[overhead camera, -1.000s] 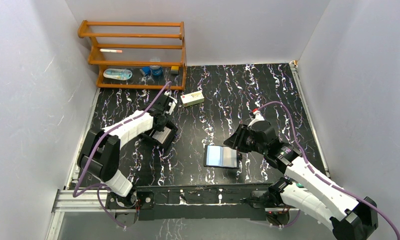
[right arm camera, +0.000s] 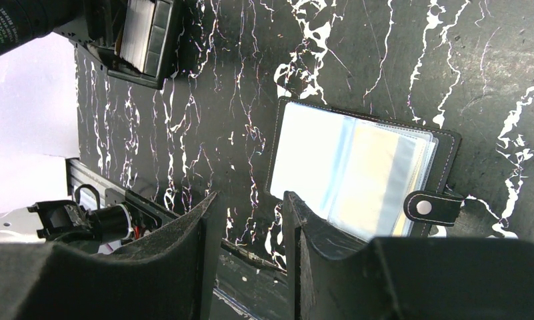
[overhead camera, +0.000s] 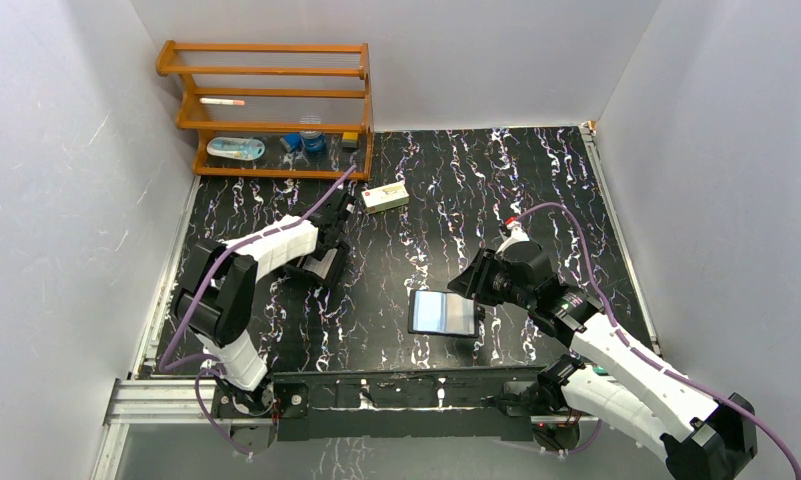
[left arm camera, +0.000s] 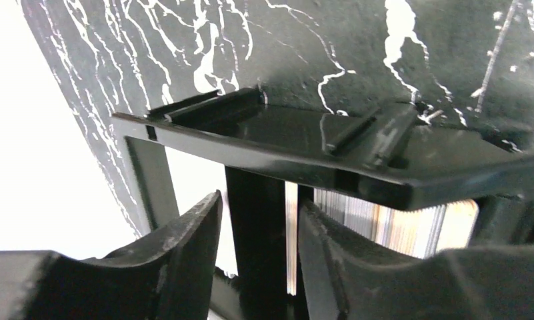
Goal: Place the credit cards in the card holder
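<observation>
In the left wrist view, a black card box [left arm camera: 284, 150] holds a row of cards [left arm camera: 411, 223] packed on edge. My left gripper reaches into it, part open, with a dark divider [left arm camera: 254, 220] and one thin pale card edge [left arm camera: 291, 230] between its fingers. That card lies close to the right finger; the fingers do not close on it. The card holder [overhead camera: 444, 313] lies open and flat on the table, its clear sleeves [right arm camera: 371, 173] facing up. Just above its far right corner hovers my right gripper, open and empty.
A small pale box [overhead camera: 385, 197] lies behind the card box, near the wooden rack [overhead camera: 266, 127]. The holder's snap strap [right arm camera: 434, 208] sticks out on its right side. Dark marbled table between card box and holder is clear.
The left arm has shifted slightly rightward, its wrist turning at the card box. The box has turned and slid a little to the left. The right arm and the holder are unchanged.
</observation>
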